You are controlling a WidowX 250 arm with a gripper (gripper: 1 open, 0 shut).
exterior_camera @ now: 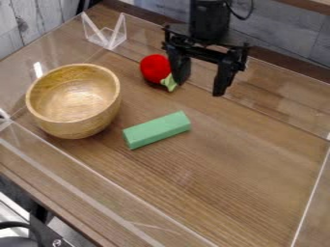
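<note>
The black gripper [203,55] hangs at the top centre of the table, its fingers pointing down; whether it is open or shut is hard to tell. Just left of it lies a red tomato-like thing [153,68] with a small green piece beside it, partly behind the gripper. A green block [157,129] lies flat in the middle left. A wooden bowl [73,99] stands at the left.
A clear plastic V-shaped object [107,30] stands at the upper left. The right half and front of the wooden table [245,174] are clear. The table's edge runs along the lower left, with a dark object beyond it.
</note>
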